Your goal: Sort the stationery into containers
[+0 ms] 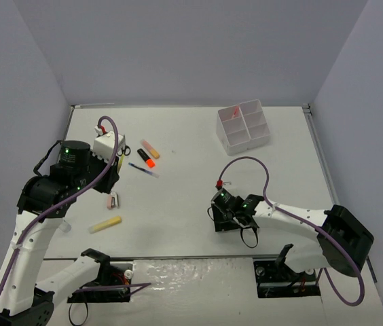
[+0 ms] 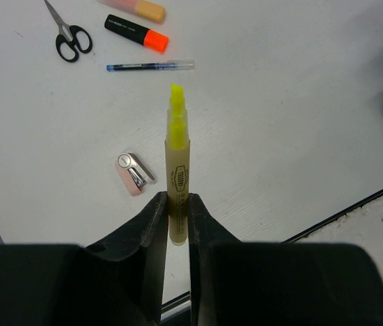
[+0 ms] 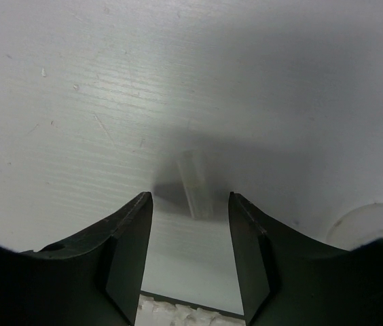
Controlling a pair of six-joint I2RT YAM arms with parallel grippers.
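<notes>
My left gripper is shut on a yellow highlighter [image 2: 178,163], whose bright yellow end points away from the fingers. In the top view a little yellow [image 1: 120,161] shows beside the left gripper, over the table's left side. Low over the table, my right gripper stands open. A faint, translucent strip [image 3: 195,185] shows on the surface between its fingers; I cannot tell what it is. Scissors [image 2: 71,37], an orange-ended black highlighter [image 2: 137,32], a blue pen [image 2: 151,66], an orange-ended marker [image 2: 137,7] and a pink-and-silver piece [image 2: 134,173] lie loose.
The clear compartment box [image 1: 247,143] stands at the back right, with a red item [image 1: 235,113] in its back left compartment. A yellow tube [image 1: 104,224] lies near the front left. The table's middle is clear.
</notes>
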